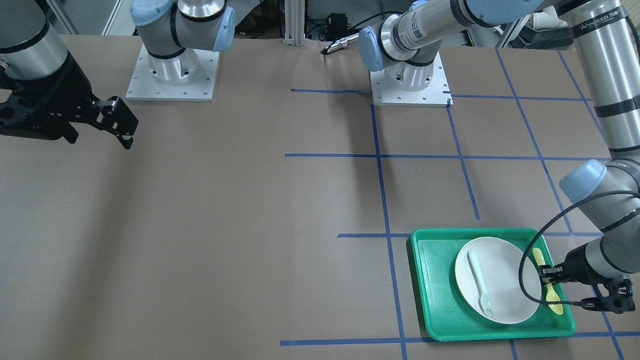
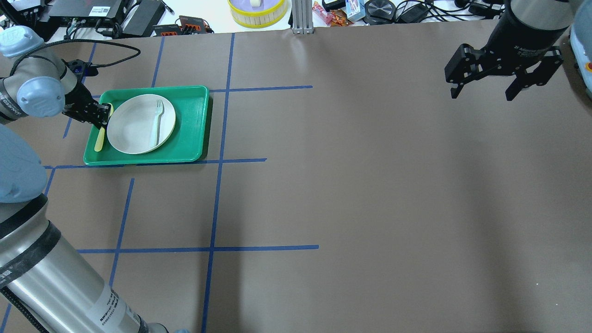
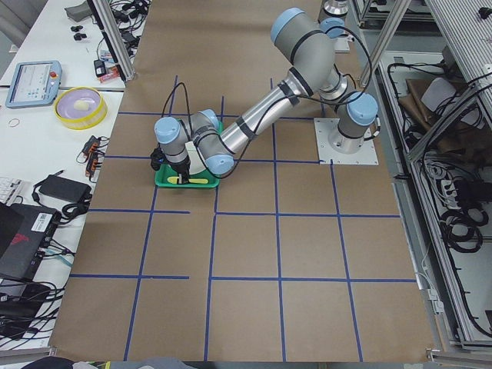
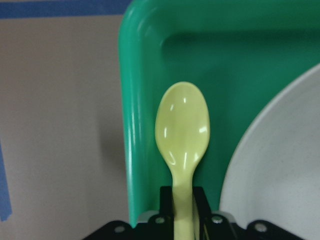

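A green tray (image 1: 438, 282) holds a white plate (image 1: 504, 282) with a pale fork (image 1: 480, 282) on it. A yellow spoon (image 4: 182, 125) lies along the tray's edge, beside the plate. My gripper is over that side of the tray, its fingers on either side of the spoon's handle and closed on it, as the left wrist view shows; in the front and top views the arm partly hides the handle.
A second robot gripper (image 2: 499, 72) hangs at the other end of the table. The middle of the table is bare, marked with blue tape lines. Cables, devices and a yellow round container (image 2: 255, 16) lie off the table's edge.
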